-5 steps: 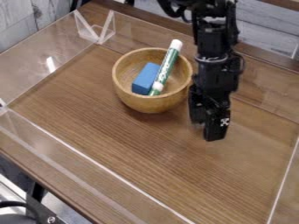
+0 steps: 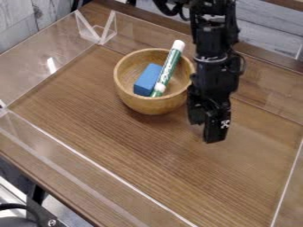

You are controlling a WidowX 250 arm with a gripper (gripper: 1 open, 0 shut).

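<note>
A tan bowl [image 2: 133, 94] sits at the upper middle of the wooden table, holding a blue block [image 2: 149, 79] and a green-and-white tube [image 2: 167, 68] that leans on its rim. My black gripper [image 2: 206, 127] hangs low just right of the bowl, apparently open, with nothing visible between its fingers.
The wooden table [image 2: 142, 168] is clear in the front and to the right. Clear raised edges run along its left and far sides. A dark cable lies beyond the lower left edge.
My gripper has shifted only slightly; the bowl and its contents look much the same as before.
</note>
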